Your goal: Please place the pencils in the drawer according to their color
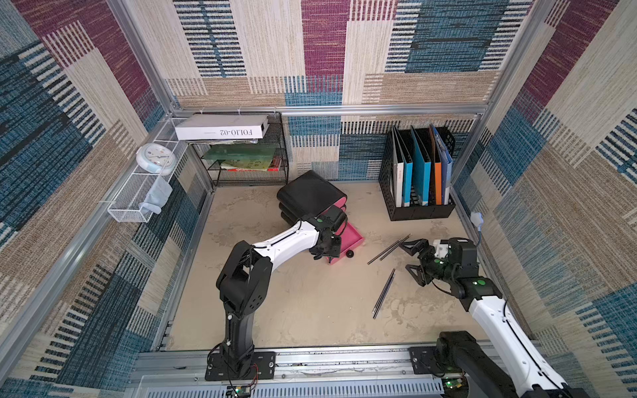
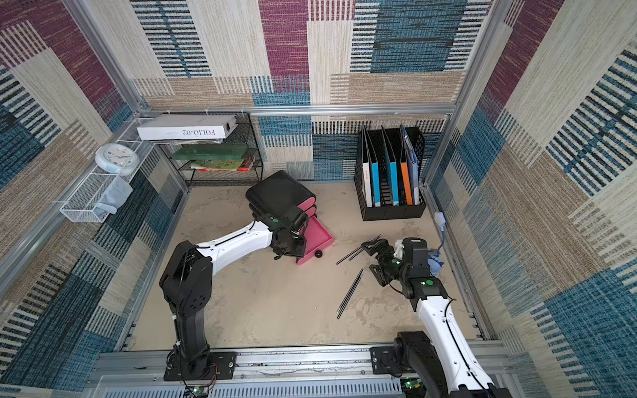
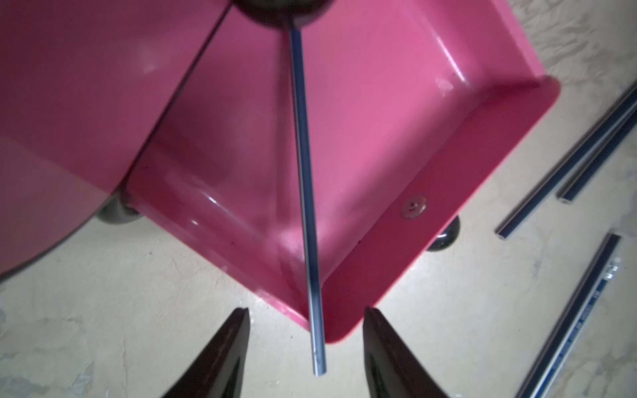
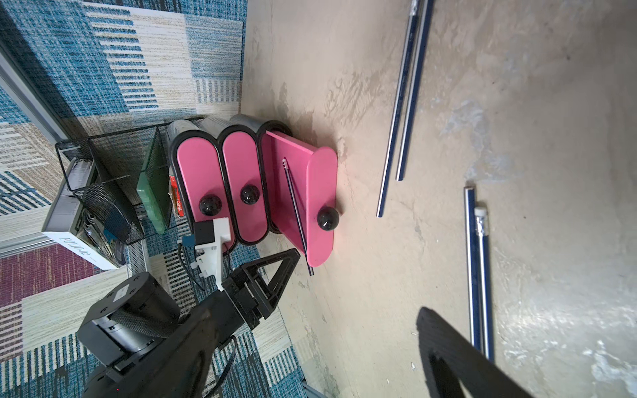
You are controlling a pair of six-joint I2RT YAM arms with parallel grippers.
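The lowest pink drawer (image 4: pixel 298 152) is pulled out of its cabinet. A dark blue pencil (image 3: pixel 305 179) lies slantwise in it, one end leaning over the front left corner and sticking out past the rim. My left gripper (image 1: pixel 327 258) is over that corner; in the left wrist view its fingers (image 3: pixel 229 345) stand apart, on either side of the protruding tip and not touching it. Off to the right lie two pencil pairs, one pair (image 1: pixel 388 249) farther back and another (image 1: pixel 383 293) nearer. My right gripper (image 1: pixel 406 257) stands open beside the back pair, holding nothing.
The black drawer cabinet (image 1: pixel 312 190) stands behind the left gripper. A black file holder (image 1: pixel 419 212) with folders is at the back right, and a wire shelf (image 1: pixel 285 156) at the back left. The front middle of the table (image 1: pixel 312 311) is clear.
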